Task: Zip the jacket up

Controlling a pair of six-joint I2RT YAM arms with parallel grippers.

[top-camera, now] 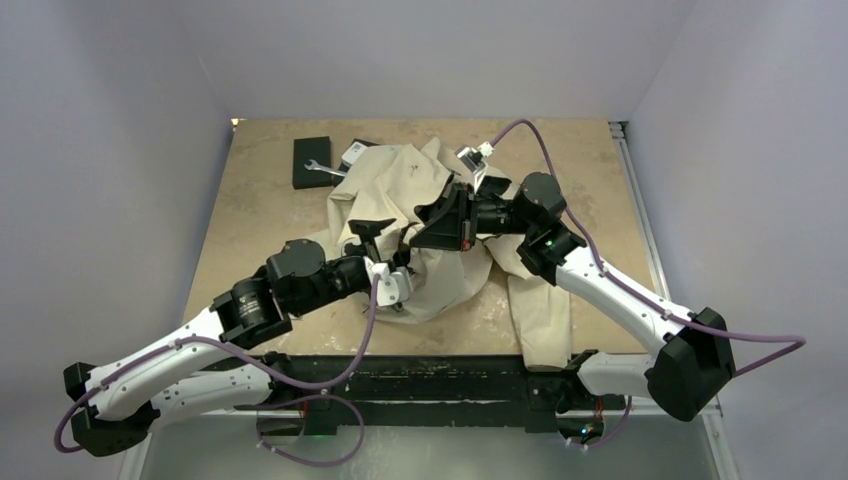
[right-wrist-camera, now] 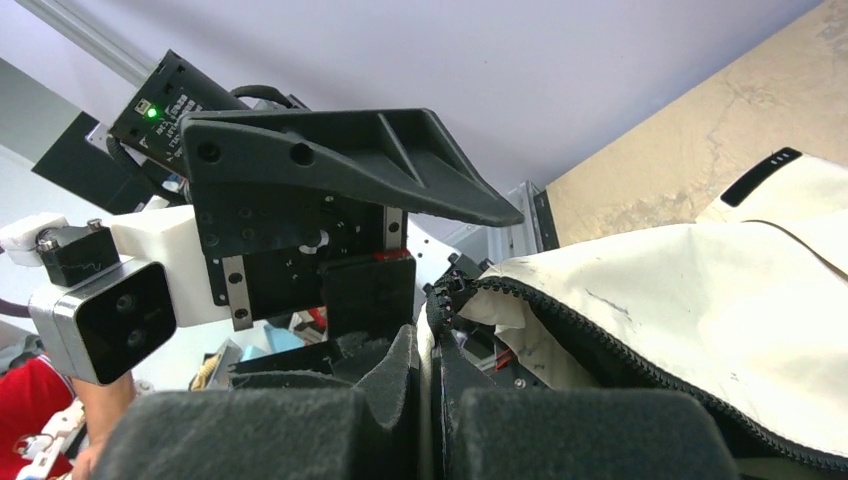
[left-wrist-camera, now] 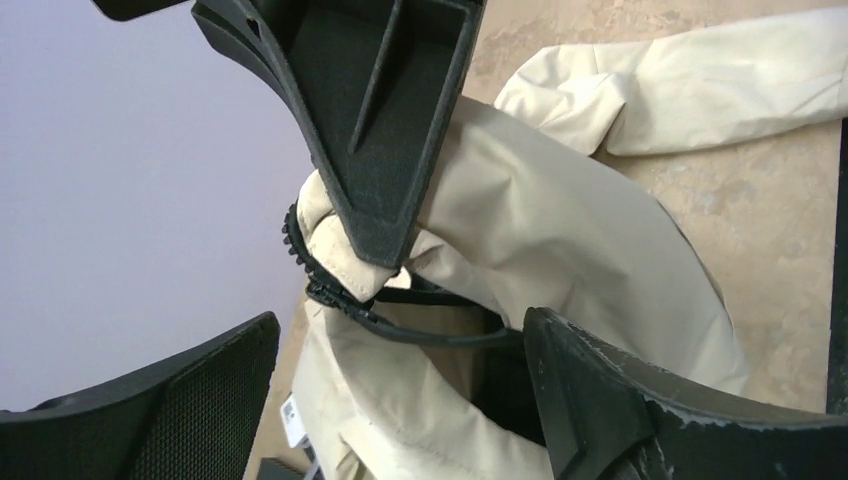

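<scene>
The cream jacket (top-camera: 395, 185) lies crumpled on the table under both grippers. In the left wrist view its black zipper (left-wrist-camera: 365, 315) runs across the folds just in front of my left gripper, whose fingers stand apart with nothing held between them. The other gripper's black tip hangs above the zipper there. In the right wrist view my right gripper is shut on a cream fabric edge beside the zipper's end, with the zipper (right-wrist-camera: 600, 335) running away to the lower right. My left gripper's black finger is close above it in that view.
At the back left lie a dark flat block (top-camera: 311, 163), a wrench (top-camera: 325, 169) and a small white-topped item (top-camera: 353, 152). The table (top-camera: 255, 190) is bare at the left and back right. Walls enclose it at the back and sides.
</scene>
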